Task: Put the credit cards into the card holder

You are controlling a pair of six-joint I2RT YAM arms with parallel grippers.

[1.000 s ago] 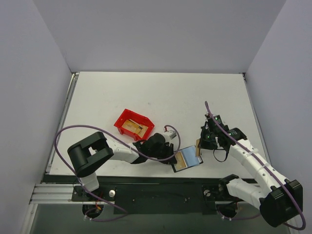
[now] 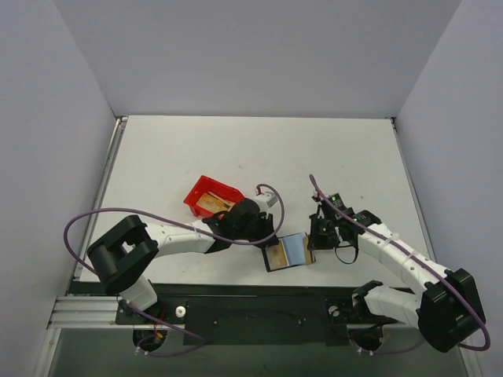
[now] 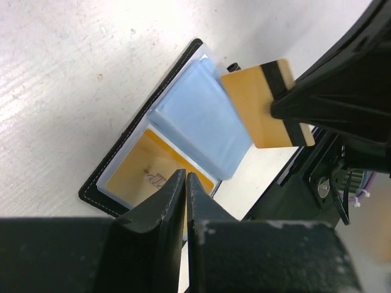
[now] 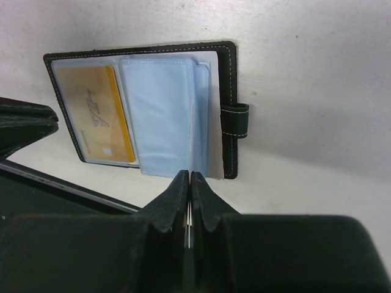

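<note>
The open card holder (image 2: 295, 253) lies flat near the table's front edge, with a black stitched border and pale blue sleeves (image 4: 160, 113). One clear pocket contains a gold card (image 4: 95, 113). Over that pocket, my left gripper has its fingers barely apart, open by a narrow gap with nothing clearly held. A separate gold card with a dark stripe (image 3: 253, 113) is pinched in my right gripper, above the blue sleeves. The right wrist view shows this card only as a thin edge between the fingers.
A red box (image 2: 196, 190) with several cards inside stands behind the left gripper. The dark front edge of the table (image 2: 228, 290) runs close below the holder. White table at the back and right is free.
The holder slid left with my left gripper. My right gripper has moved left with its card, over the holder's right side.
</note>
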